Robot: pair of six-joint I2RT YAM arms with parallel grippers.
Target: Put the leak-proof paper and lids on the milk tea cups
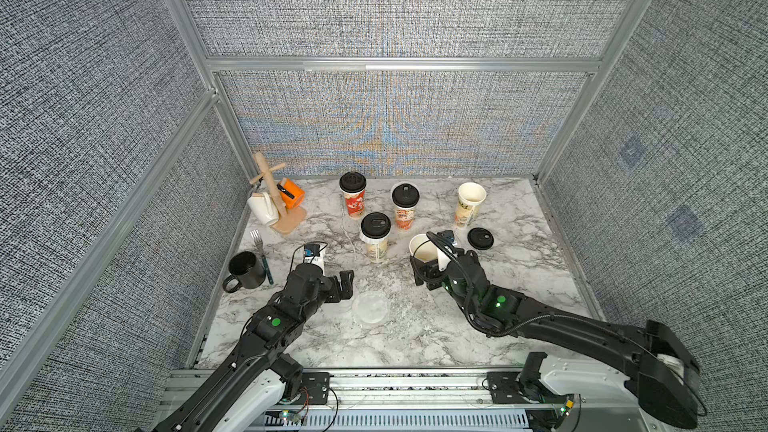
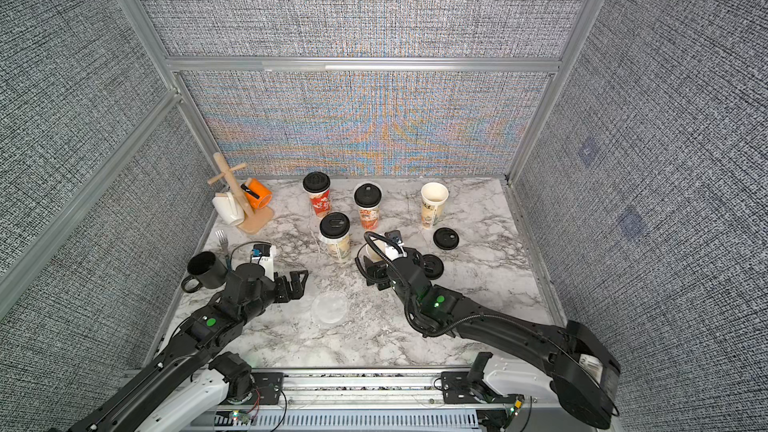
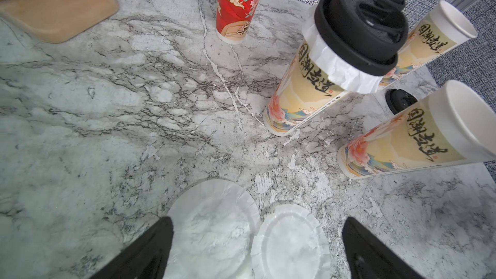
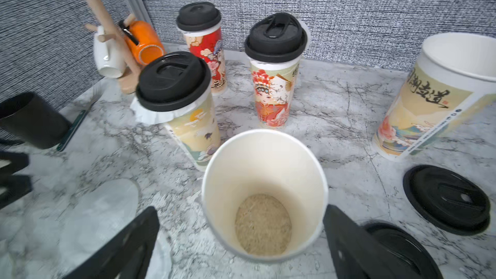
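Observation:
Two round sheets of leak proof paper lie flat at the front of the table: a larger sheet (image 3: pixel 214 227) and a smaller, crimp-edged sheet (image 3: pixel 292 242). My left gripper (image 1: pixel 347 286) stands open above the table just left of them, nothing between its fingers. An upright, uncovered paper cup (image 4: pixel 266 175) has its mouth facing the right wrist camera. On its near side, my right gripper (image 1: pixel 422 276) is open, fingers apart to either side of the rim in the right wrist view. White paper (image 3: pixel 351 75) shows under the black lid of a nearby cup (image 3: pixel 304 90).
Two red lidded cups (image 1: pixel 354 196) (image 1: pixel 405 212) and another uncovered cup (image 1: pixel 469 208) stand behind. Black lids (image 4: pixel 447 199) (image 4: pixel 397 248) lie right. A mug rack (image 1: pixel 292 220), fork (image 1: pixel 264 260) and black mug (image 1: pixel 246 270) occupy the left. The front right is clear.

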